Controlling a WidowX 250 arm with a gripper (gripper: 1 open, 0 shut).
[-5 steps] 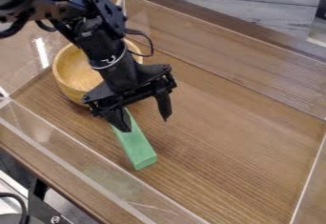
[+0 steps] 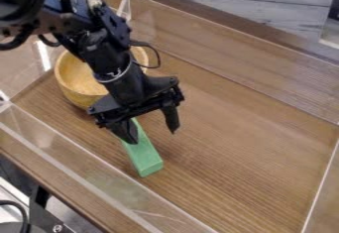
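My black gripper (image 2: 149, 120) hangs over the wooden table, its two fingers spread open. A green rectangular object (image 2: 143, 156) lies on the table beneath it, its upper end partly hidden by the near finger. A yellow bowl (image 2: 74, 76) sits behind the arm, partly covered by it.
The wooden table (image 2: 252, 128) is clear to the right and front right. A pale marbled wall (image 2: 265, 9) runs along the back. A dark cable shows at the lower left corner.
The gripper has shifted and turned slightly over the past second, staying just over the upper end of the green object. The green object and bowl look unmoved.
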